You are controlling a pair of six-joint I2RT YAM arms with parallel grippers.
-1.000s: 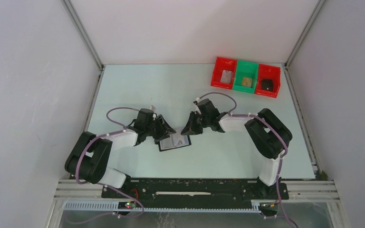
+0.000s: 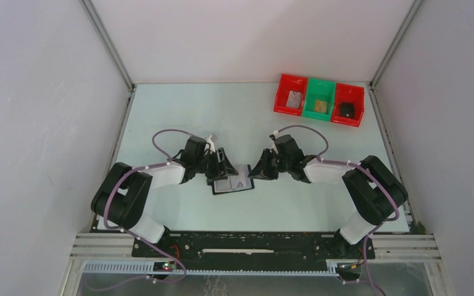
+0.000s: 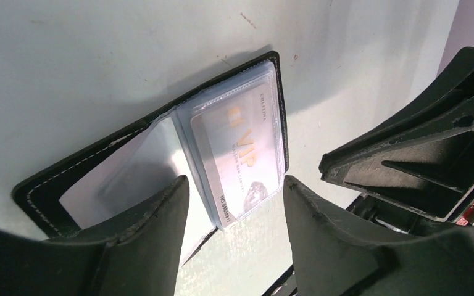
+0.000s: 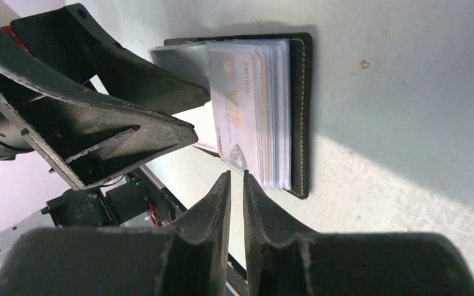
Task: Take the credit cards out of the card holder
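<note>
The black card holder (image 2: 232, 189) lies open on the table between my grippers. Its clear sleeves hold a stack of pale cards, the top one printed VIP, also visible in the right wrist view (image 4: 234, 111). My left gripper (image 2: 221, 165) hangs over the holder; in the left wrist view its fingers (image 3: 148, 240) stand apart, open, below the card stack. My right gripper (image 2: 259, 168) is at the holder's right edge; in the right wrist view its fingertips (image 4: 221, 197) are slightly apart beside the stack's lower end, with nothing visible between them.
Three bins stand at the back right: red (image 2: 283, 95), green (image 2: 313, 92) and red (image 2: 357, 108), each with items inside. The table around the holder and toward the back is clear.
Both grippers have shifted rightward, the right arm further and slightly down in the top view, the left slightly up. The card holder has moved a little to the right with them.
</note>
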